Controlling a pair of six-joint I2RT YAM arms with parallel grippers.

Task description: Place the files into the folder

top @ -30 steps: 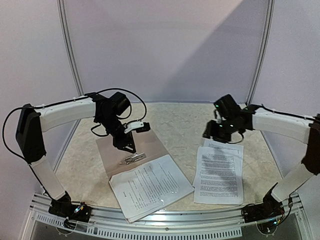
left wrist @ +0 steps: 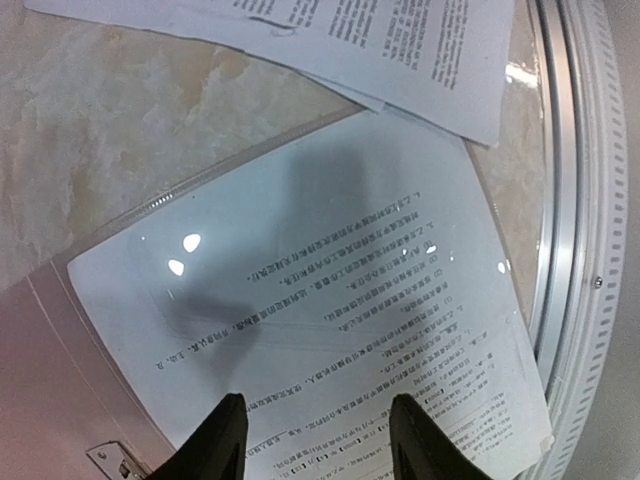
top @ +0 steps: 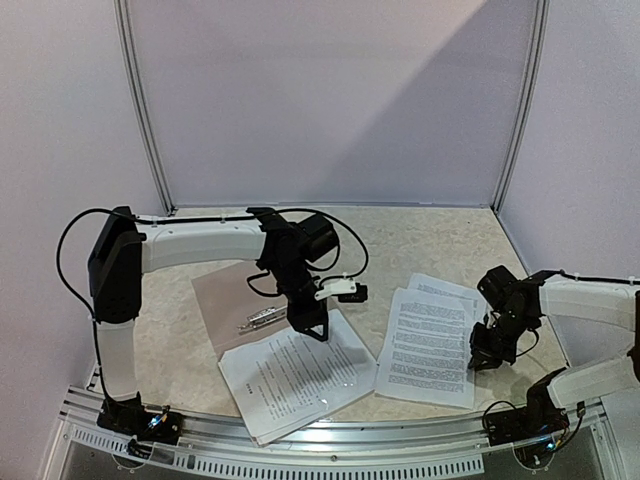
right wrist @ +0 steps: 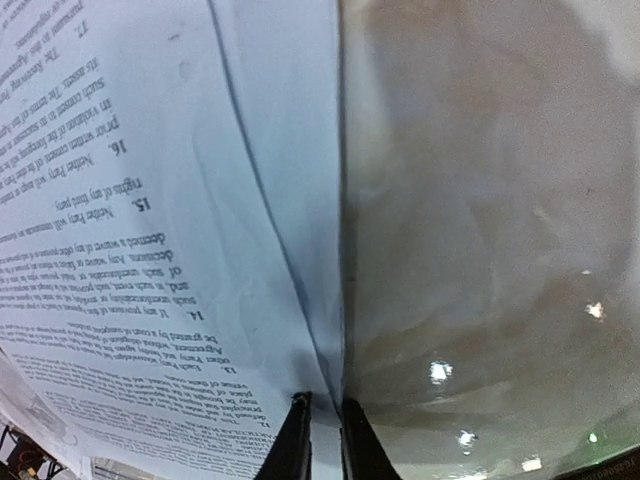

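The open folder (top: 225, 295) lies on the left, with a metal clip (top: 262, 318) and printed sheets (top: 295, 375) on it. Loose papers (top: 420, 350) lie to its right, touching or nearly touching its sheets. My left gripper hangs over the folder's sheets, part open, fingers apart with nothing between them. My right gripper is low at the right edge of the loose papers, its fingertips close together on that edge; whether paper is between them is hard to tell.
The worktop (top: 380, 240) is clear behind the folder and papers. A metal rail (top: 340, 435) runs along the front, with walls at the back and both sides.
My left gripper has moved right over the sheets. My right gripper has come down and forward to the papers' right edge, and the top papers have shifted slightly left.
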